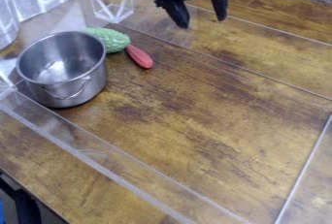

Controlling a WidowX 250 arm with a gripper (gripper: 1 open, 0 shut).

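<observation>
My black gripper (200, 11) hangs at the top middle of the camera view, open, its two fingers apart with nothing visible between them. Below and left of it lie a pink-red elongated item (139, 56) and a green bumpy vegetable (108, 40). A steel pot (89, 80) stands on the left, empty as far as its inside shows.
The wooden tabletop (215, 141) is clear across the middle and right. Clear plastic walls or strips run along the left and right edges. A dark rail lies at the top right.
</observation>
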